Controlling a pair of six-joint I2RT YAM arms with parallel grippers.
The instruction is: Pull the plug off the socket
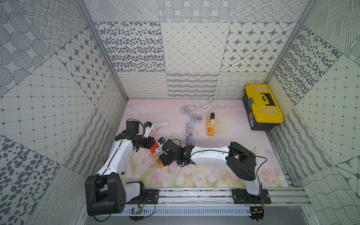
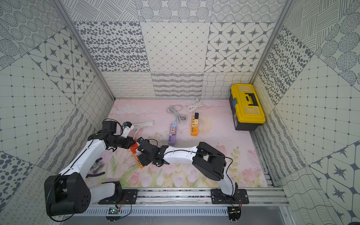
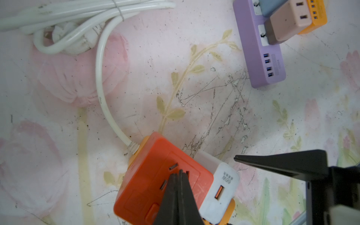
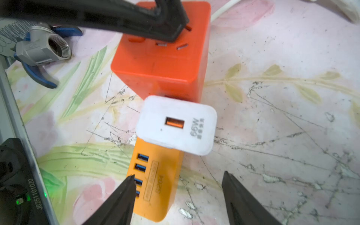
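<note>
In the right wrist view a white plug [image 4: 176,125] marked 66W sits on the orange power strip [image 4: 155,180], close beside a large red plug [image 4: 161,61]. My left gripper is shut, its fingertips over the top of the red plug, with nothing showing between them; whether they touch it is hard to tell. My right gripper stands open, its two fingers spread to either side of the strip's near end, the white plug ahead of them and apart from both. The white plug's prongs are hidden.
A purple strip [image 1: 188,138] with plugs and another orange strip [image 1: 210,127] lie farther right. White cable [image 3: 105,75] runs from the strip's far end. A yellow toolbox [image 1: 263,105] stands at the back right. The front right of the table is free.
</note>
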